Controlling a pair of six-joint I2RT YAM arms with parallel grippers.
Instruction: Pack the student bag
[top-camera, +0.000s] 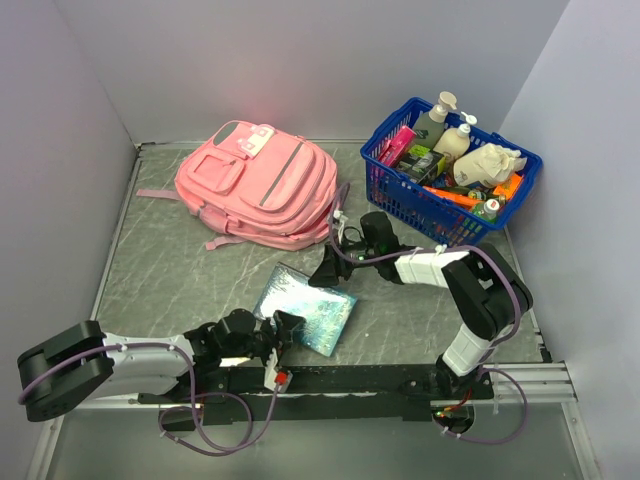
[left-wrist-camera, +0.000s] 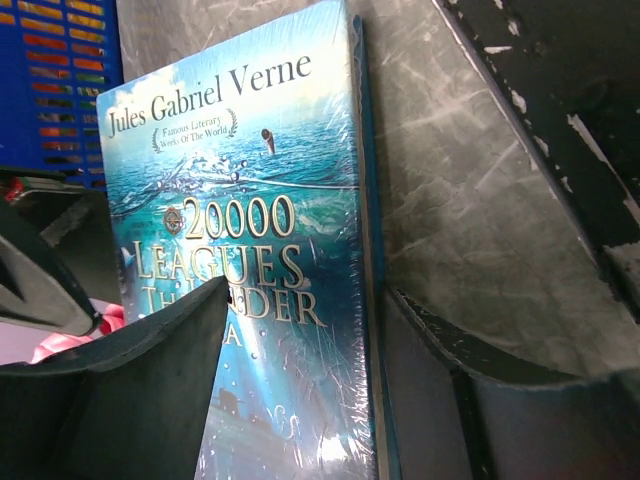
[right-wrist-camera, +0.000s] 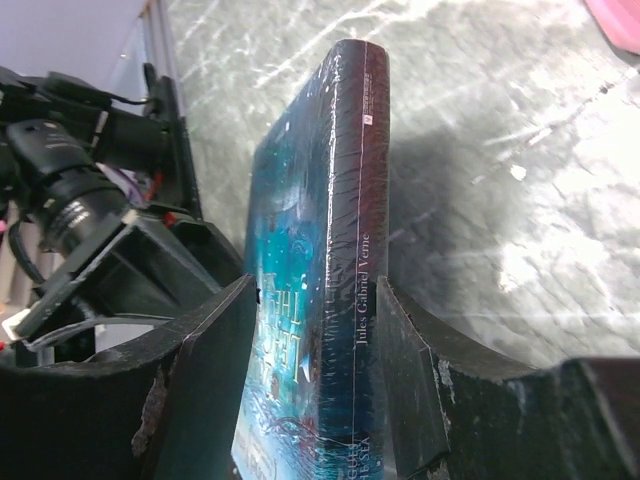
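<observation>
A blue shrink-wrapped Jules Verne book lies at the front middle of the table, between my two grippers. In the left wrist view its front cover faces up. My left gripper straddles its page edge, one finger over the cover and the other beyond the edge. My right gripper has its fingers on either side of the dark spine. Whether either finger presses on the book cannot be made out. A pink student bag lies behind the book.
At the back right stands a blue basket filled with bottles and packets. Bare table shows to the left. A dark bar runs along the front edge, close to the left gripper.
</observation>
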